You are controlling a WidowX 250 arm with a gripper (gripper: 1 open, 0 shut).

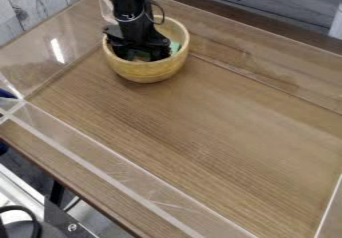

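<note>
A wooden bowl (152, 70) sits on the table at the upper left of the camera view. My black gripper (134, 48) reaches down from the top into the bowl, its lower part over the bowl's left half. A green object (174, 46) shows in the bowl, mostly hidden behind the gripper. The fingertips are too dark and covered to tell their state.
The wooden table (201, 142) is clear to the right and front. Clear tape runs along its left side, with a dark cable at the bottom left. A pale wall bounds the back.
</note>
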